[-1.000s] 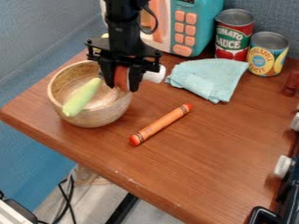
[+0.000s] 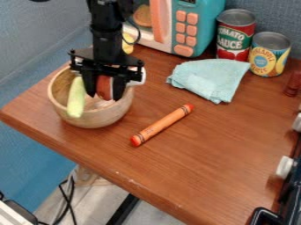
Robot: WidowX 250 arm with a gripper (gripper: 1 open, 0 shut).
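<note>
My black gripper [image 2: 104, 75] is over the wooden bowl [image 2: 87, 115], holding an orange object with a white end [image 2: 133, 77], partly hidden by the fingers. A pale green elongated item [image 2: 77, 98] stands tilted in the bowl. An orange crayon-like stick [image 2: 163, 125] lies on the table to the right of the bowl.
A folded cloth [image 2: 209, 79], a tomato can [image 2: 234, 37], a yellow can [image 2: 268, 56] and a small red jar [image 2: 294, 84] stand toward the back right, near a teal toy microwave [image 2: 184, 22]. A black appliance is at the right edge. The table's front middle is clear.
The gripper has moved left and slightly down, deeper over the bowl, and the orange object has moved with it.
</note>
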